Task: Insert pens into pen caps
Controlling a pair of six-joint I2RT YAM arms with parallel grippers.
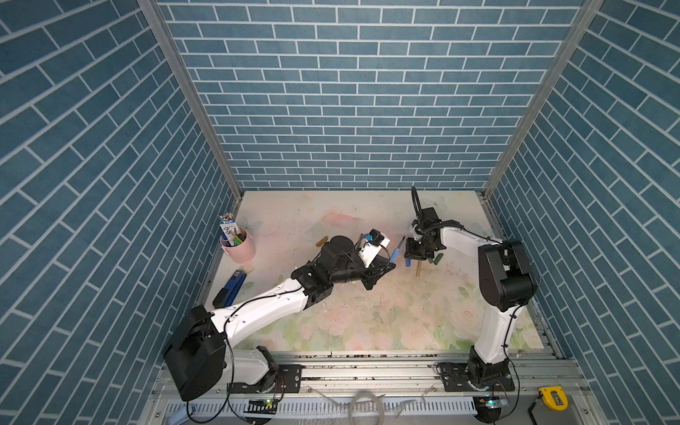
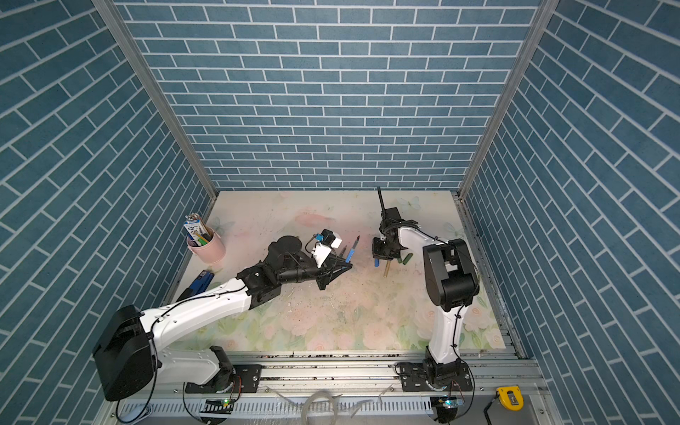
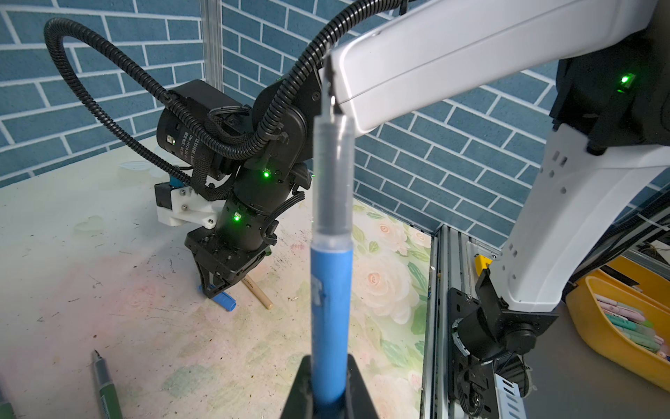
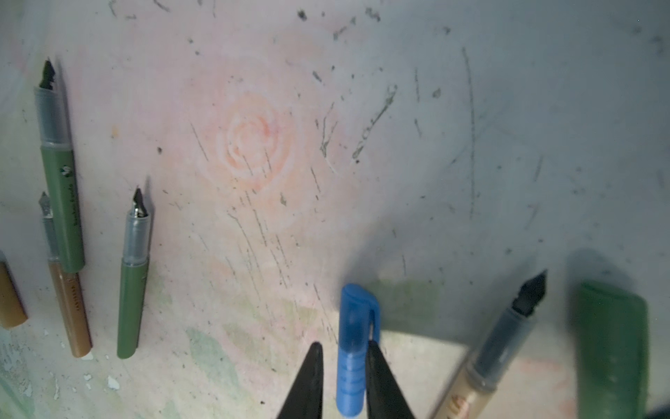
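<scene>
My left gripper is shut on the blue pen (image 3: 330, 300); in the left wrist view the pen stands upright with its clear section and nib pointing up. The top left view has that pen tilted above the middle of the table. On the right, my right gripper is low at the table, its fingers shut around the blue cap (image 4: 356, 314). The cap's rounded closed end points away from the fingers and its clip faces right. Uncapped green pens (image 4: 132, 279) and a brown pen (image 4: 73, 307) lie to the left in the right wrist view.
Close to the right gripper lie a tan pen (image 4: 481, 370) and a green cap (image 4: 612, 349). A pink pen cup (image 1: 239, 248) and a blue-black object (image 1: 230, 288) stand at the table's left. The front of the table is clear.
</scene>
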